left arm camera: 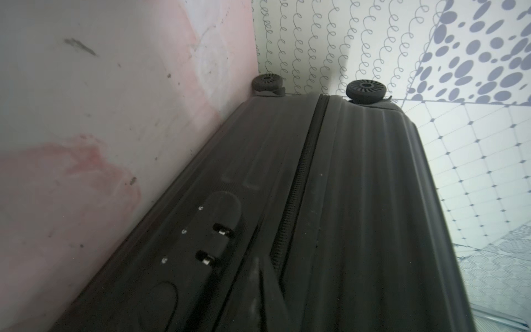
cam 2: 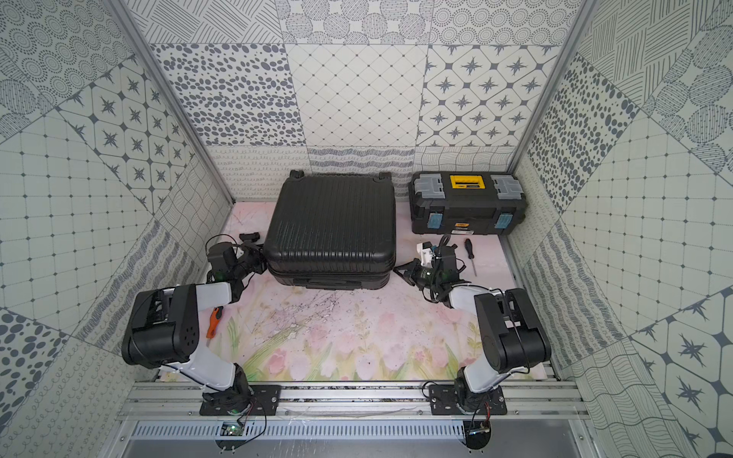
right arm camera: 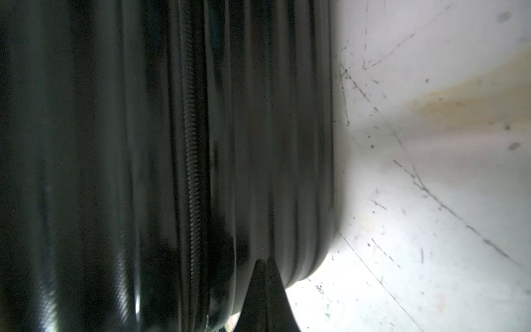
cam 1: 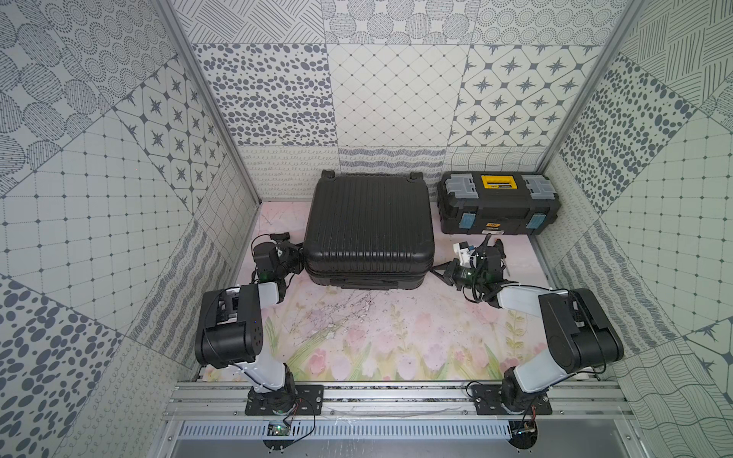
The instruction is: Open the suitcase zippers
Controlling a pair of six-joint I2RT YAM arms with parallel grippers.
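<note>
A black hard-shell suitcase (cam 1: pixel 368 221) lies flat in the middle. The left wrist view shows its side with a lock panel (left arm camera: pixel 193 260), wheels and a zipper (left arm camera: pixel 298 177) running between the shells. My left gripper is shut at that side, its tips close to the zipper, with no pull visible between them. At the suitcase's right front corner, my right gripper is shut, with nothing visible between its fingers; in the right wrist view a zipper track (right arm camera: pixel 190 144) runs just left of it. Whether either gripper touches the shell I cannot tell.
A black toolbox (cam 1: pixel 498 210) stands at the back right. A screwdriver (cam 2: pixel 470 250) lies near it, and an orange tool (cam 2: pixel 213 320) lies beside the left arm. The table front (cam 1: pixel 381 343) is clear.
</note>
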